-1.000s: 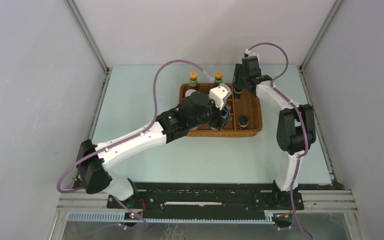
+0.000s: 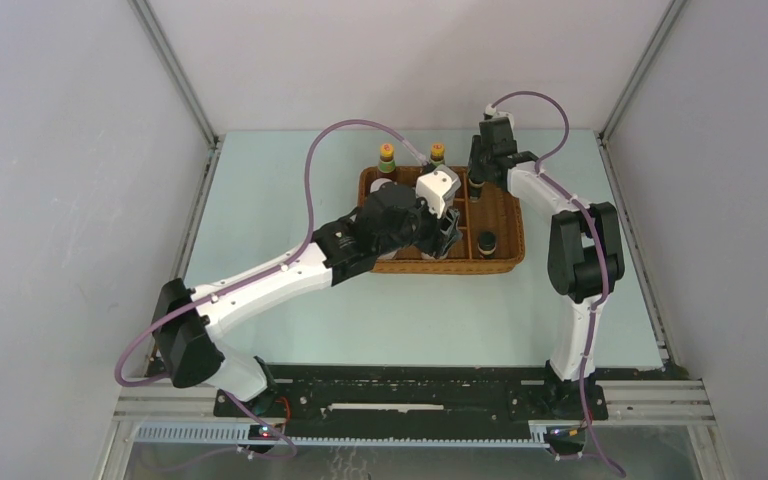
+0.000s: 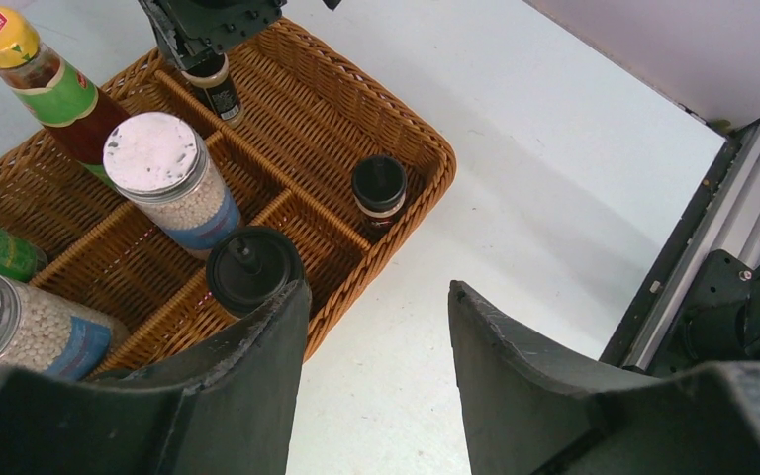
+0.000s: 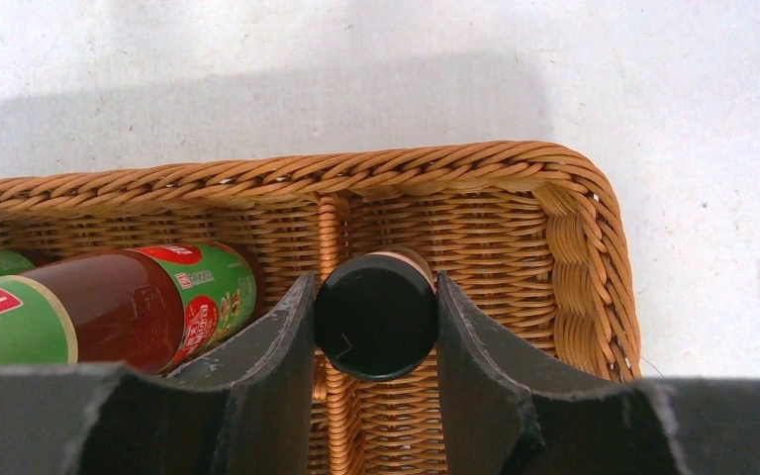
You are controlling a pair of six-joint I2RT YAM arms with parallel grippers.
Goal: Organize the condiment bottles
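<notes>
In the right wrist view my right gripper is shut on a small black-capped jar (image 4: pixel 376 317), its pads on either side of the cap. The left wrist view shows that jar (image 3: pixel 220 96) upright in the right compartment of the wicker basket (image 3: pixel 426 139), close to the divider. A second black-capped jar (image 3: pixel 379 185) stands at the near end of that compartment. My left gripper is open over the basket's front edge with nothing between its fingers. Just left of one finger is a black-lidded container (image 3: pixel 254 269).
White-lidded jars of pale grains (image 3: pixel 163 173) and yellow-capped sauce bottles (image 3: pixel 59 99) stand in the basket's left compartments. The left arm (image 2: pixel 360 240) covers part of them from above. Bare table (image 2: pixel 410 320) lies in front of the basket.
Over the past second my right gripper has come slightly down and left at the back of the basket. The left arm has barely shifted.
</notes>
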